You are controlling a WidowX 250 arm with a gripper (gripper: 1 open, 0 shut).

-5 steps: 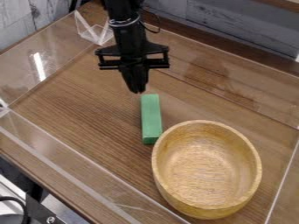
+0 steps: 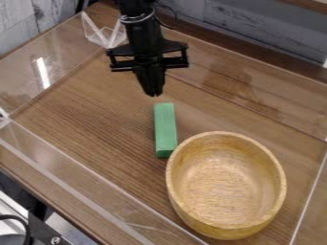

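Note:
A green rectangular block [image 2: 165, 130] lies flat on the wooden table, just left of a round yellow wooden bowl [image 2: 225, 191] at the lower right. My black gripper [image 2: 152, 88] hangs above the table, higher up in the view than the block, with its fingertips pointing down and close together; it is shut, with nothing visible between them.
The wooden table [image 2: 76, 124] is mostly clear to the left and back right. Clear plastic film sits at the back left corner. Grey walls and a wooden ledge border the back, and a cable runs at the lower left edge.
My gripper has moved slightly up in the view, away from the green block. The block and bowl have not moved.

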